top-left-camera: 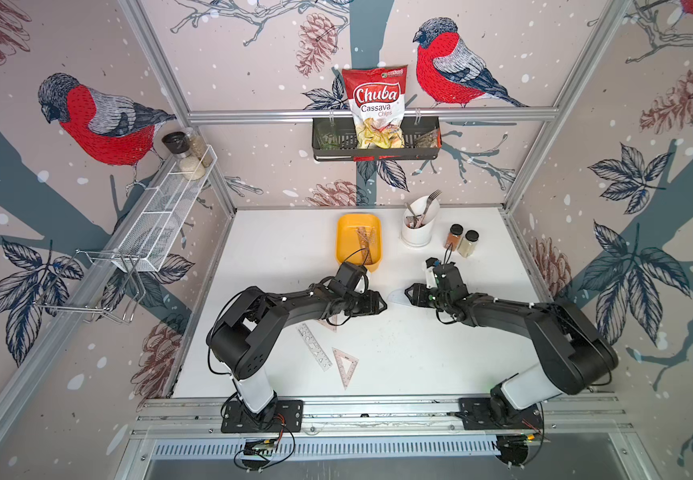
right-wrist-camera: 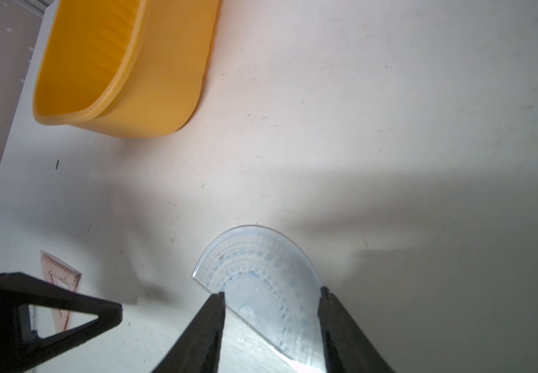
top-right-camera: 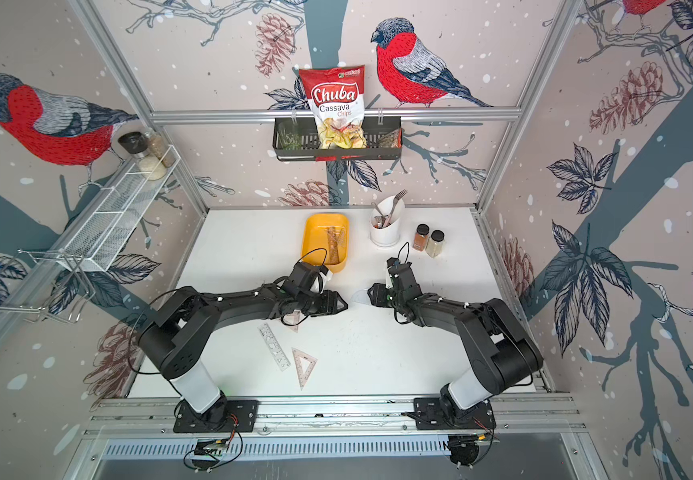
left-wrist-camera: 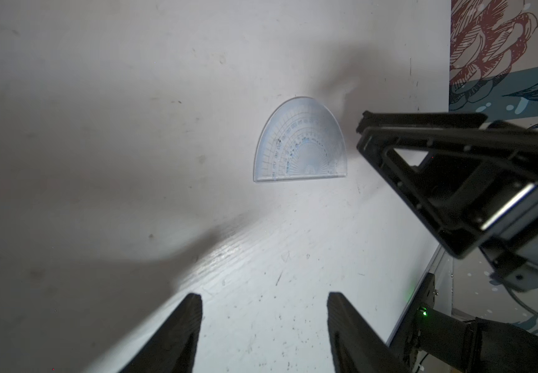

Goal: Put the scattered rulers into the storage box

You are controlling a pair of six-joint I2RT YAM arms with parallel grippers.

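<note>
A clear protractor (right-wrist-camera: 253,273) lies flat on the white table between my two grippers. In the right wrist view, the parted fingers of my right gripper overlap its near part; whether they touch it I cannot tell. My left gripper is open and empty, with the protractor (left-wrist-camera: 300,143) farther out, apart from its tips. A straight ruler (top-left-camera: 314,346) and a pinkish set square (top-left-camera: 345,368) lie front left. Another pinkish piece (top-right-camera: 293,321) is partly hidden under the left arm. Behind the left gripper stands the yellow storage box (top-left-camera: 343,236), with ruler-like pieces (top-left-camera: 365,240) inside.
Right of the box are a white utensil holder (top-left-camera: 418,233) with forks and two spice jars (top-left-camera: 453,235). The right gripper's body (left-wrist-camera: 467,168) is close to the left one. Bare table lies at the front centre and front right.
</note>
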